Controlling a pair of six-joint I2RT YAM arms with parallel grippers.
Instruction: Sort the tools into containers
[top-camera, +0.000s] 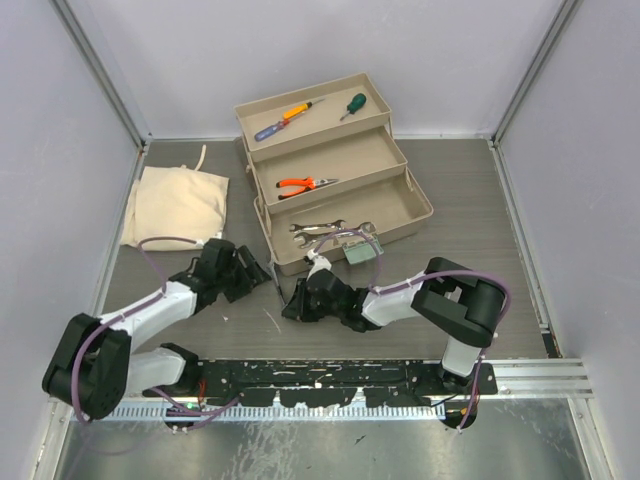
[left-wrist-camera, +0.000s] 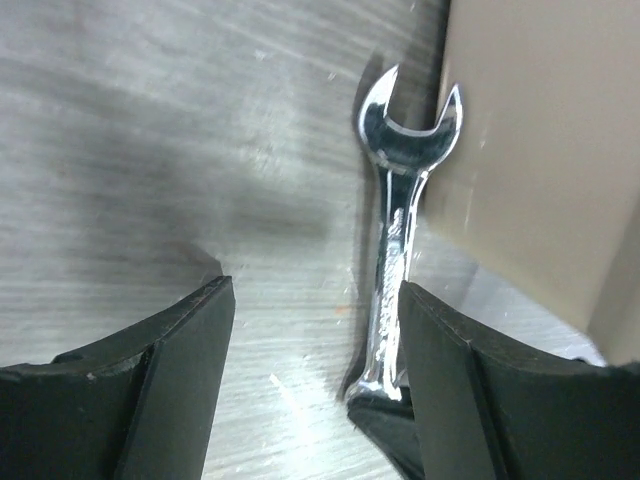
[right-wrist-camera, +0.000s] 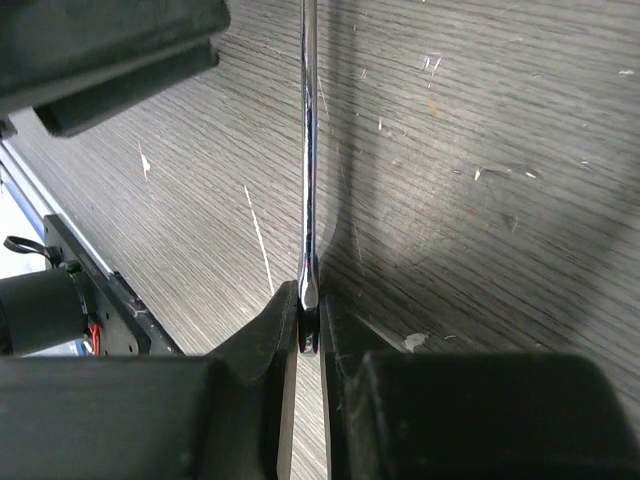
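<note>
A shiny open-ended wrench (left-wrist-camera: 395, 230) stands out beside the toolbox's lowest tray, just clear of the table. My right gripper is shut on one end of this wrench (right-wrist-camera: 309, 180). Its other, forked end points toward the tray wall in the left wrist view. Left of the wrench, my left gripper is open with nothing between its fingers. In the top view, several wrenches (top-camera: 330, 236) lie in the lowest tray, orange-handled pliers (top-camera: 305, 186) in the middle one, and screwdrivers (top-camera: 290, 117) in the uppermost.
The tiered beige toolbox (top-camera: 422, 205) takes up the middle of the table. A green-edged clear piece (top-camera: 362, 250) shows at its near wall. Left of it lies a cream cloth bag (top-camera: 178, 205). Bare table lies to the right.
</note>
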